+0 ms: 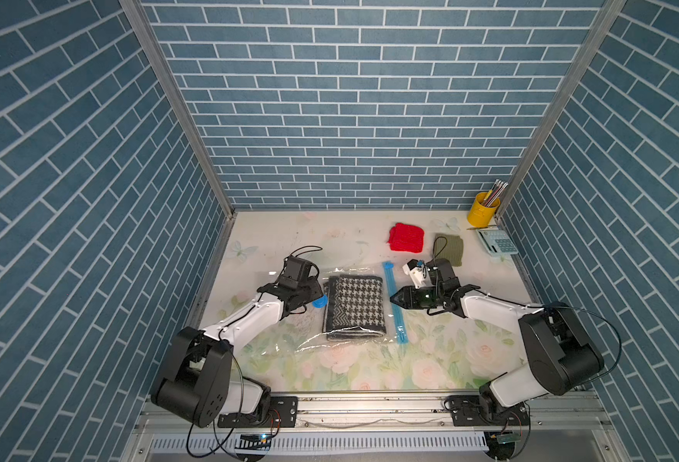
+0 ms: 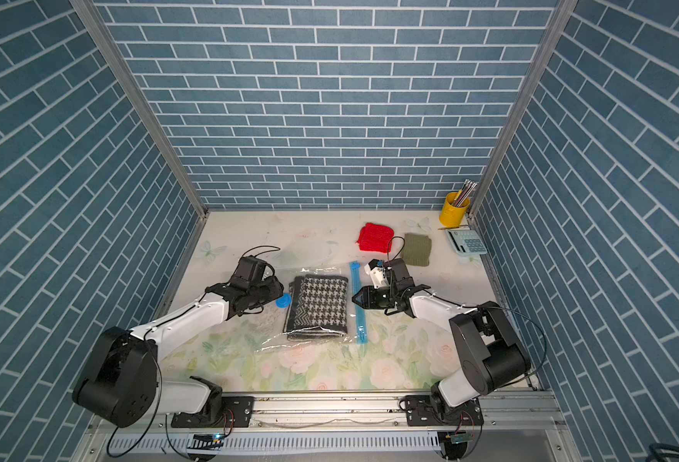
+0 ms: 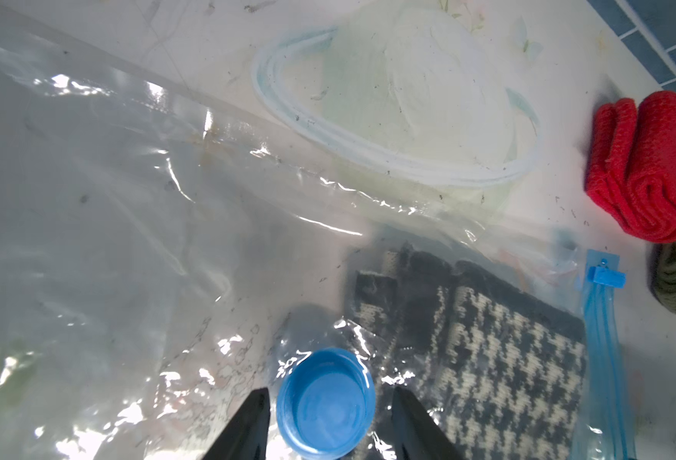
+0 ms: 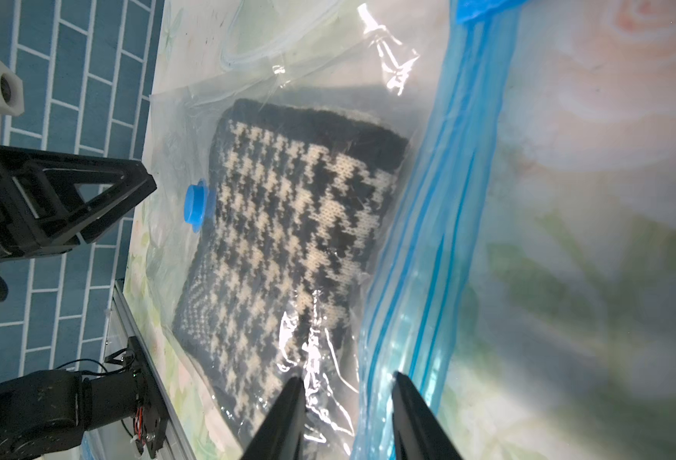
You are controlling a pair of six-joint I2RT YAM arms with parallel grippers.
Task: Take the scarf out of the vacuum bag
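The folded black-and-white houndstooth scarf (image 1: pixel 357 304) lies inside a clear vacuum bag (image 3: pixel 123 230) on the table, with a round blue valve cap (image 3: pixel 326 402) at its left and a blue zip strip (image 4: pixel 437 207) along its right edge. My left gripper is open, its fingertips either side of the valve cap; whether they touch it I cannot tell. My right gripper is open over the bag's right edge at the zip strip, with the blue slider at the strip's far end.
A red folded cloth (image 1: pixel 406 237) and an olive cloth (image 1: pixel 448 252) lie behind the bag. A yellow pen cup (image 1: pixel 483 211) and a calculator (image 1: pixel 497 241) stand at the back right. The back left of the table is clear.
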